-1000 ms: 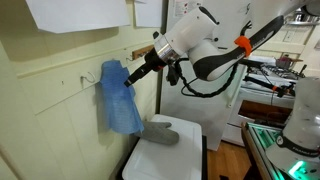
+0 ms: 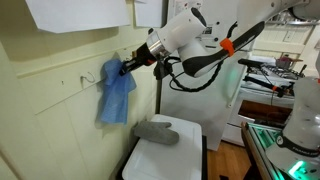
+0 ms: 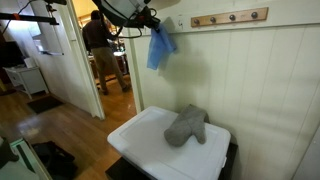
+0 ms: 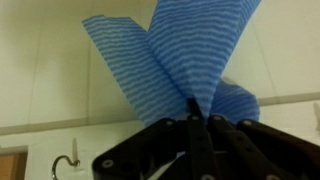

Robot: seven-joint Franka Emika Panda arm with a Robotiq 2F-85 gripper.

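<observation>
A blue striped cloth (image 2: 117, 96) hangs against the cream wall in exterior view 1. Its upper part is at my gripper (image 2: 126, 68); in exterior view 2 the cloth (image 3: 160, 47) also hangs below the gripper (image 3: 154, 20). From the wrist, my gripper is shut with the cloth (image 4: 190, 55) gathered at its fingertips, the fabric spreading out beyond them. A metal hook (image 4: 65, 161) shows on the wall rail to the left of the fingers, apart from the cloth.
A grey oven mitt (image 3: 187, 126) lies on a white-topped surface (image 3: 140, 131) below. The wooden peg rail (image 3: 230, 17) runs along the wall to the right. A person (image 3: 100, 45) stands in the doorway at the back.
My gripper has risen a little, and the cloth has come up with it. Its lower edge hangs higher and looks narrower. The oven mitt has stayed put.
</observation>
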